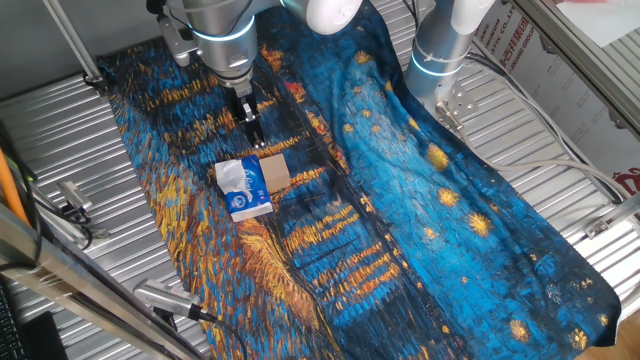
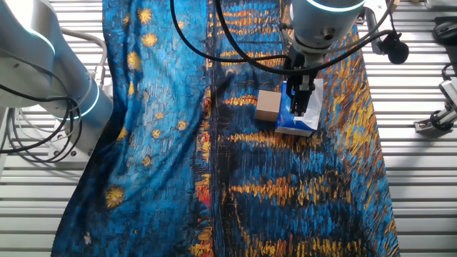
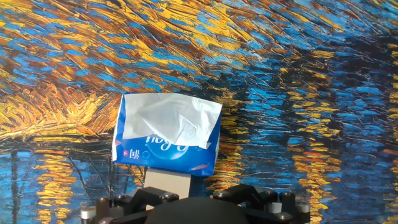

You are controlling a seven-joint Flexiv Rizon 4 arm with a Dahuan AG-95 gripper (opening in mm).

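A blue-and-white soft packet (image 1: 244, 188), printed with lettering, lies on the patterned cloth. Close against one side of it in the exterior views is a small plain tan box (image 1: 275, 172). From the wrist camera, the packet (image 3: 166, 134) shows a loose white flap on top, and the box (image 3: 168, 182) is partly hidden behind the gripper. My gripper (image 1: 254, 140) points downward above the cloth near both items. In exterior view 2, it (image 2: 297, 107) overlaps the packet (image 2: 298, 126). Its fingers stand spread apart along the wrist view's lower edge, with nothing seen between them.
A blue-and-gold painted cloth (image 1: 450, 215) covers much of the ribbed metal table (image 1: 75, 135), with some folds. My arm's base (image 1: 440, 55) rises at the back. A cable (image 2: 221, 61) loops near my arm. Much of the cloth around the items is clear.
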